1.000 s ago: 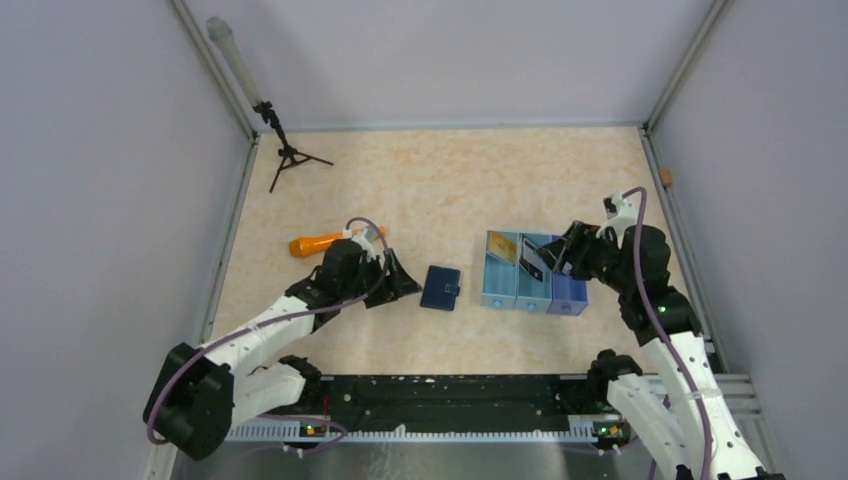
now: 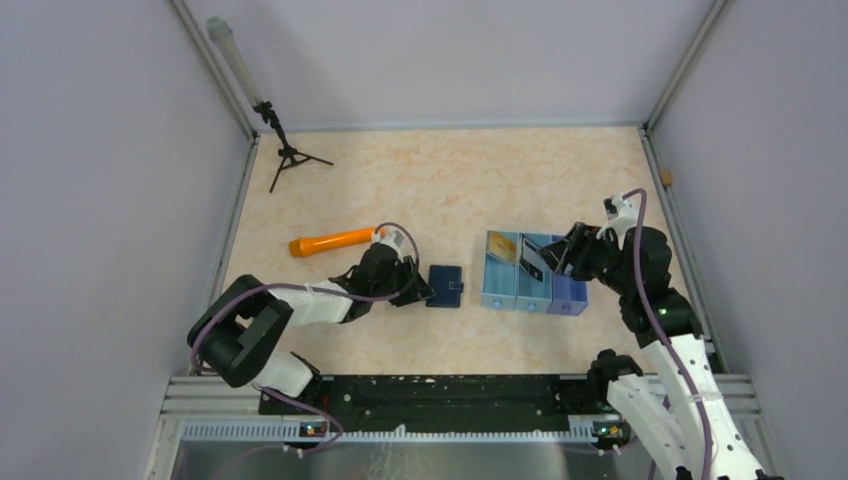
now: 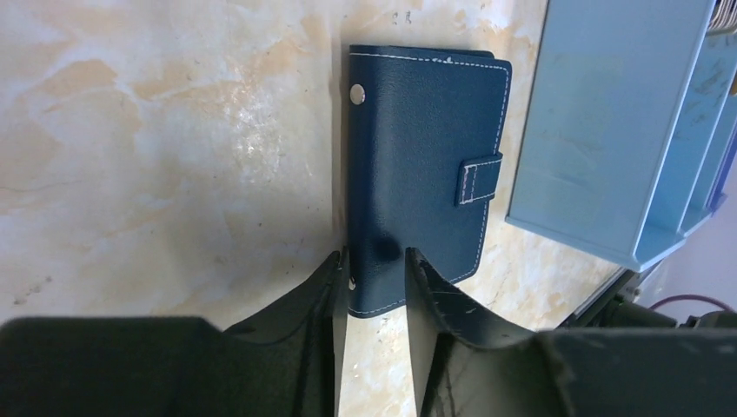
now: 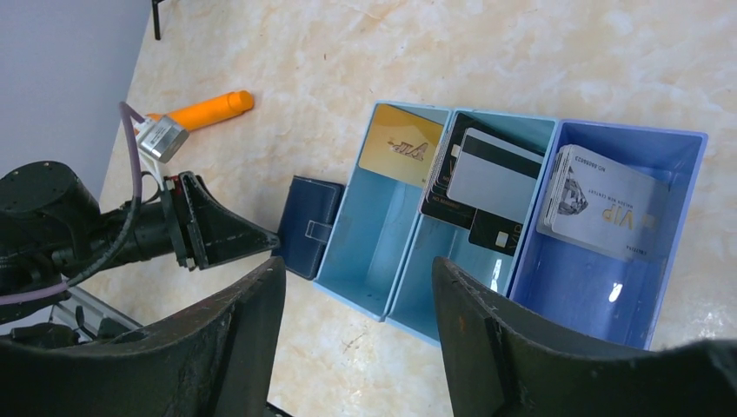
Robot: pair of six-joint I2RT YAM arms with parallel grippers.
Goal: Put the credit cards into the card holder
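Note:
The navy card holder [image 2: 444, 287] lies closed on the table, its strap [image 3: 480, 178] on the right side. My left gripper is part open at the holder's lower left, one fingertip on each side of its spine; whether either touches cannot be told. Gold card [image 4: 401, 144] leans in the left compartment of the blue boxes. In the middle one are black-and-silver cards [image 4: 491, 178], and in the right one a stack of silver cards [image 4: 601, 202]. Above the boxes, my right gripper stands open, with nothing between its fingers.
An orange cylinder [image 2: 333, 241] lies behind the left arm. The black tripod [image 2: 288, 153] stands at the back left. Between card holder and blue boxes [image 2: 499, 300] is a narrow strip of bare table; the back of the table is clear.
My left gripper has moved right, up to the card holder. The holder has turned slightly and now sits squarer and a little further right. The right arm looks still.

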